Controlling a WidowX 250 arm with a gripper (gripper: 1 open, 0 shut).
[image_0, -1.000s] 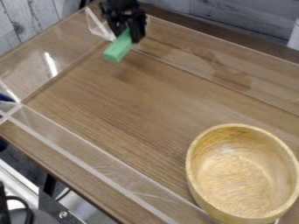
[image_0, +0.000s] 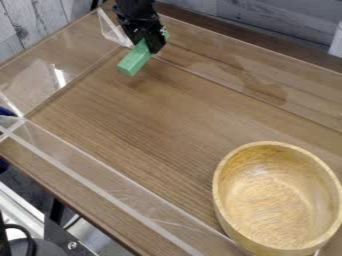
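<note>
My black gripper (image_0: 150, 36) is at the top of the view, near the back of the wooden table (image_0: 160, 140). It is shut on a light green block (image_0: 134, 60), which hangs tilted below it. The fingertips are small and dark, so their exact hold on the block is hard to make out.
A round pale wooden bowl (image_0: 275, 196) stands at the front right. Clear plastic strips run along the left edge and front left of the table. A white panelled wall lies behind. The middle of the table is clear.
My gripper has come slightly down and toward the viewer, showing more below the top edge. The green block stays in nearly the same place.
</note>
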